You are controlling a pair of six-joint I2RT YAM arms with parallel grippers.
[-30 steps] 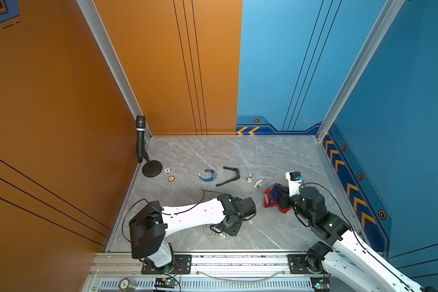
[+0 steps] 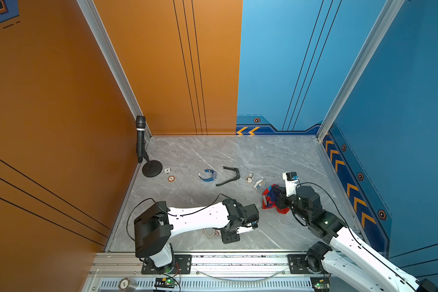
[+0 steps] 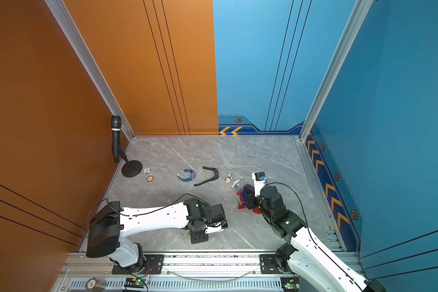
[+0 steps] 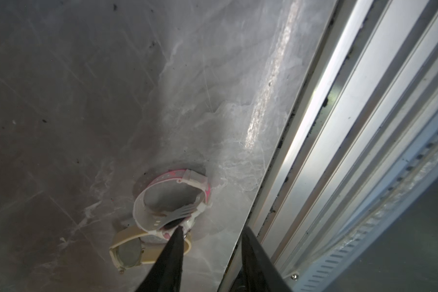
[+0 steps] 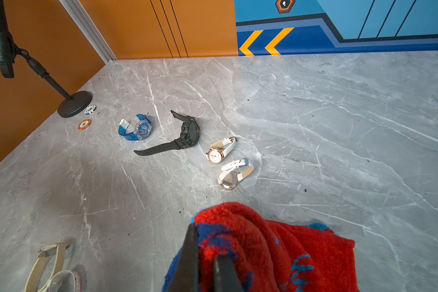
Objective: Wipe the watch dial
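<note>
In the left wrist view my left gripper stands open with nothing between its fingers, over the table near the front rail. Just beyond its left finger lie a pink-and-white watch point(image 4: 166, 174) and a beige-strap watch point(image 4: 127, 252), touching each other. From the top these two are mostly covered by the left arm. My right gripper is shut on a red and blue cloth point(image 5: 301, 243), bunched at the fingers and trailing to the right. Two white-strap watches point(image 5: 215, 154) lie just ahead of the cloth.
A black watch point(image 5: 189, 132) and a blue watch point(image 5: 142, 129) lie farther left. Two chips point(image 2: 171, 178) sit near a microphone stand point(image 2: 152, 168) at the left wall. A metal rail point(image 4: 301, 136) borders the front. The back right of the table is bare.
The left wrist has turned, with its end swinging and its white part coming into view. My right arm has shifted slightly left along with the cloth. The watches lie where they were.
</note>
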